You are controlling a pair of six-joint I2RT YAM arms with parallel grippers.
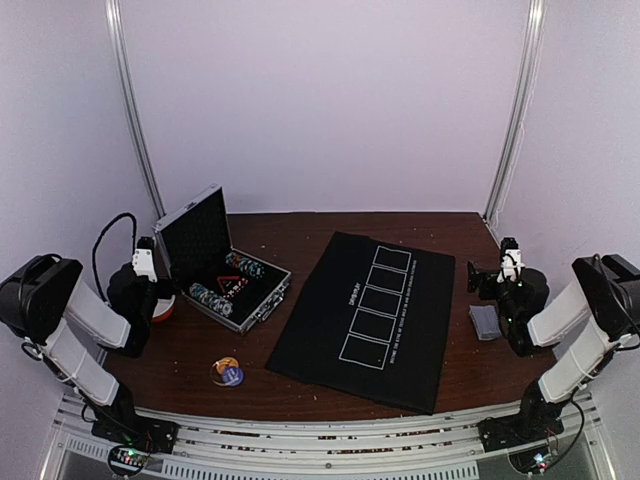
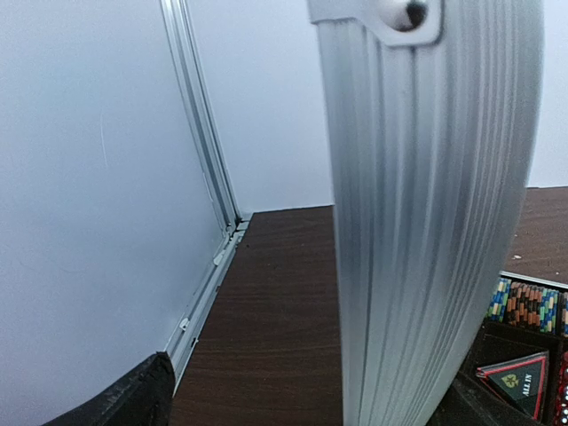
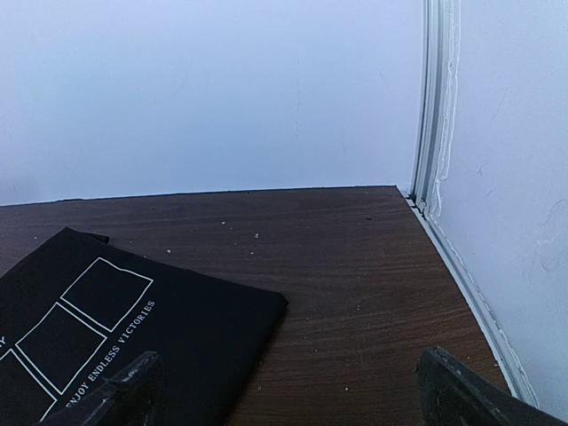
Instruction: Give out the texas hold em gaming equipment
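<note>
An open silver case (image 1: 240, 285) stands left of centre, its raised lid (image 1: 196, 238) toward the left arm. Inside lie rows of chips (image 1: 211, 299) and, in the left wrist view, a triangular "ALL IN" piece (image 2: 517, 383). A black mat (image 1: 322, 300) with white card outlines lies askew across the middle. My left gripper (image 1: 165, 272) is open beside the lid, whose ribbed metal edge (image 2: 417, 222) fills much of its wrist view. On the right, my open right gripper (image 1: 481, 276) hovers by the mat, nothing between its fingers. A greyish card stack (image 1: 485, 322) lies just in front of it.
Round yellow and purple pieces (image 1: 228, 372) lie near the front edge, left of the mat. A white and red bowl (image 1: 163, 308) is partly hidden by the left arm. Walls enclose the back and sides. Bare wood (image 3: 346, 275) shows right of the mat.
</note>
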